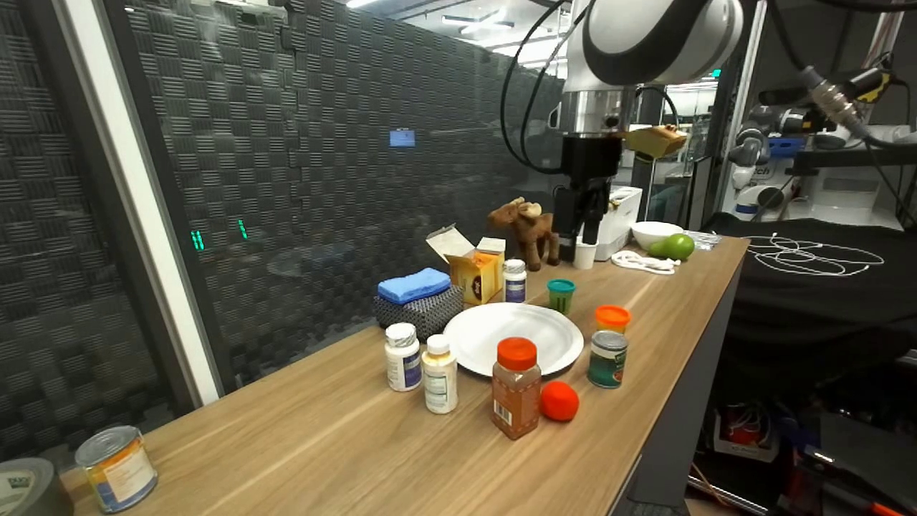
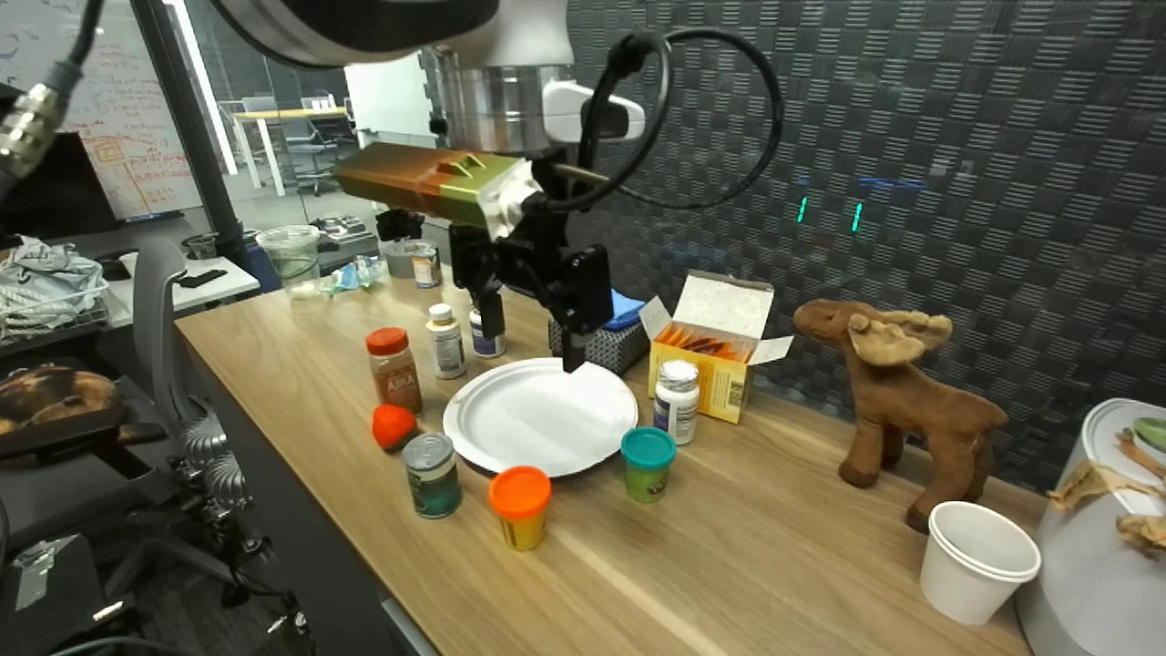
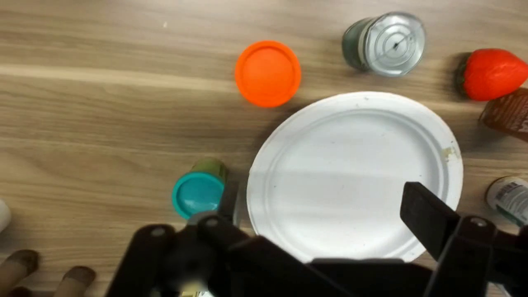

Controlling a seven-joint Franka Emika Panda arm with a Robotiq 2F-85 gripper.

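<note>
My gripper stands open above the white plate [image 3: 346, 163], its two dark fingers wide apart and nothing between them. In exterior view 2 the gripper [image 2: 533, 337] hangs clear of the table, over the far part of the plate. The teal-lidded tub [image 3: 198, 193] is left of the plate in the wrist view, close to one finger. An orange-lidded tub [image 3: 268, 74] and a metal can [image 3: 393, 44] sit by the plate's upper edge there. The red strawberry-like object [image 2: 393, 426] lies beside a red-capped spice jar [image 2: 393, 372].
White bottles [image 1: 402, 357] stand around the plate, near a yellow open box [image 1: 481, 274] and a blue cloth [image 1: 414, 285] on a patterned block. A plush moose [image 2: 907, 404] and paper cups [image 2: 973, 563] occupy the far end. Bare wood lies left in exterior view 1.
</note>
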